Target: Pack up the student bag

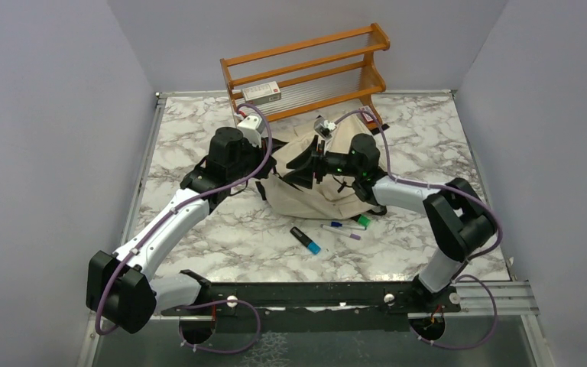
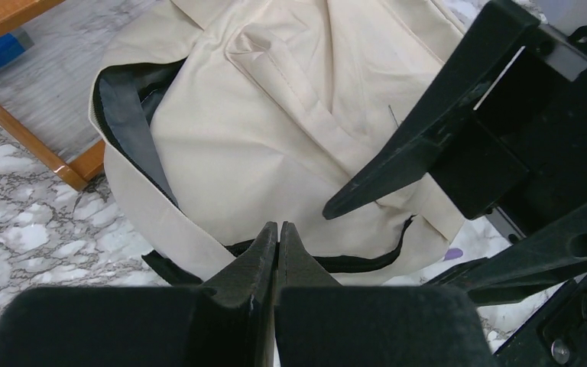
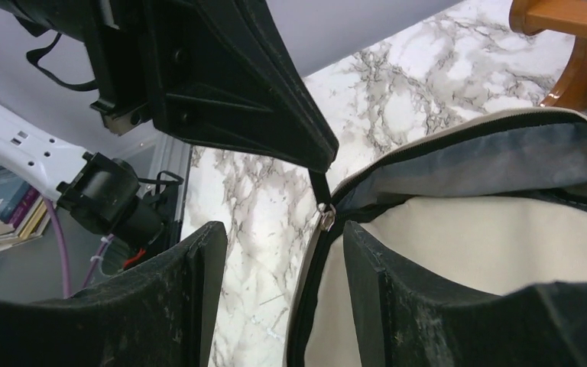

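The cream student bag point(image 1: 313, 195) lies on the marble table, its black-edged zip opening showing a grey lining point(image 3: 489, 164). At its left end my left gripper is shut. In the right wrist view, the black zip pull tab point(image 3: 319, 186) comes out of that gripper's fingertips, with the metal slider point(image 3: 326, 217) on the zip just below. My right gripper is open above the bag, close to the left gripper and the zip, with nothing between its fingers.
A wooden rack point(image 1: 306, 57) carrying a white box point(image 1: 262, 92) stands behind the bag. In front of the bag lie a black-and-blue marker point(image 1: 304, 239), a purple-capped pen point(image 1: 342, 232) and a green item point(image 1: 364, 221). The front left of the table is clear.
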